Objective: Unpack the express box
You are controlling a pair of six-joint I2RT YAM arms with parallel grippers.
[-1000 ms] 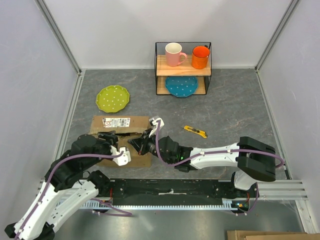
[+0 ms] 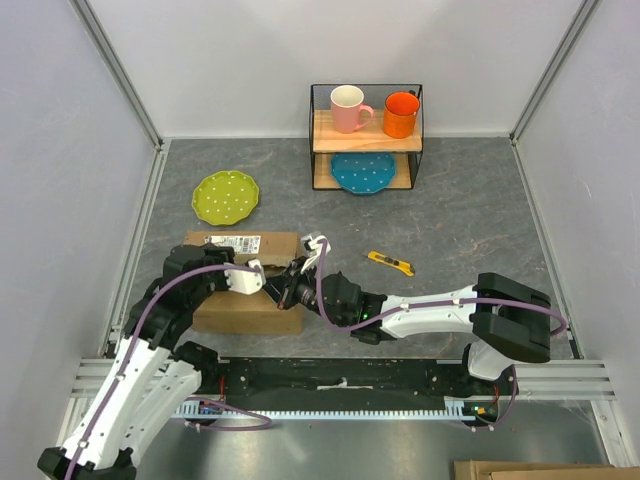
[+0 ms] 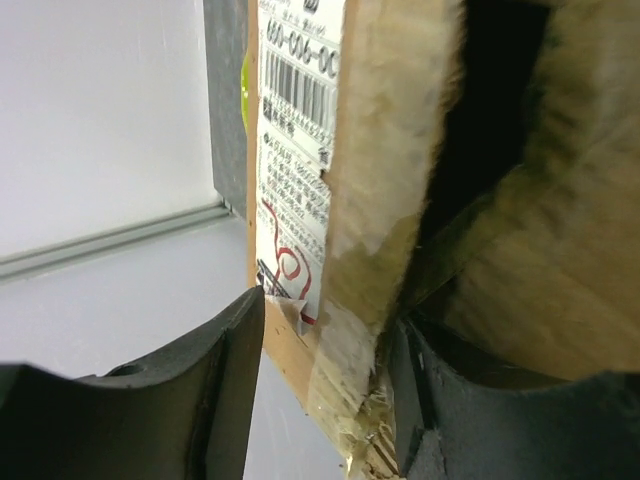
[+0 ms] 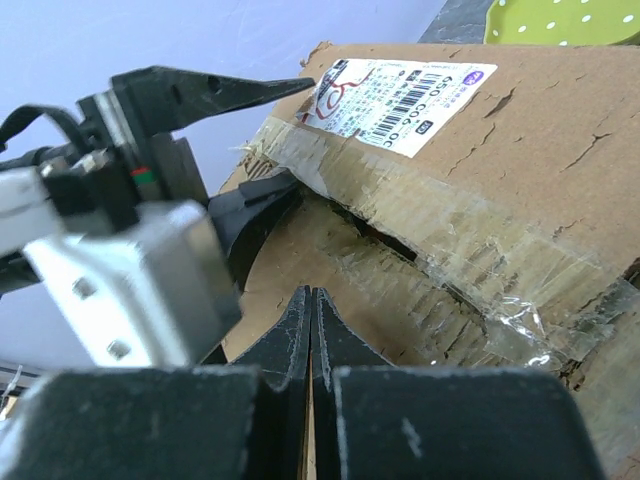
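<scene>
The cardboard express box (image 2: 250, 318) lies on the grey table at the left, its taped seam split into a dark gap. A white shipping label (image 4: 395, 103) is on the far flap. My left gripper is part open and straddles that flap's torn edge, one finger (image 4: 255, 215) tucked into the gap and the other above the label. Over the near side of the box, my right gripper is shut with nothing showing between its fingers. What the box holds is hidden.
A green dotted plate (image 2: 225, 197) lies behind the box. A yellow box cutter (image 2: 391, 263) rests to the right. At the back, a shelf (image 2: 318, 142) carries a pink mug (image 2: 347, 108), an orange mug (image 2: 401, 115) and a blue plate (image 2: 363, 172). Open table stretches right of the shelf.
My left gripper has moved away from the front edge, over the box toward the label flap. The right arm has stayed almost still.
</scene>
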